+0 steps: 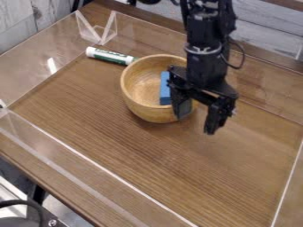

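Note:
The black robot arm comes down from the top centre to my gripper point(199, 110), which stands open at the right front edge of a wooden bowl point(142, 85). A blue object point(167, 83) lies in the bowl, partly hidden behind the gripper's left side. Whether the gripper touches the bowl or the blue object, I cannot tell.
A white and green tube point(109, 56) lies behind the bowl at the upper left. The wooden table point(106, 168) is bare across the front and right. A dark cable shows at the lower left corner.

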